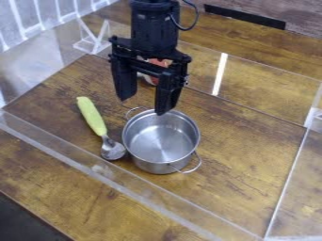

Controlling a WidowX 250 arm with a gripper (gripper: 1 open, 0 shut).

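Observation:
My black gripper (145,92) hangs open above the back rim of a steel pot (161,144), its two fingers spread with nothing visible between them. The pot stands on the wooden table with loop handles at its sides. To its left lie a long yellow-green object (90,115) and a metal spoon-like piece (111,149) at that object's lower end. A small red-and-white object (158,70) is partly hidden behind the gripper.
Clear plastic barriers edge the wooden table (239,160) at front, left and right. Bare table lies right of the pot and at the front left.

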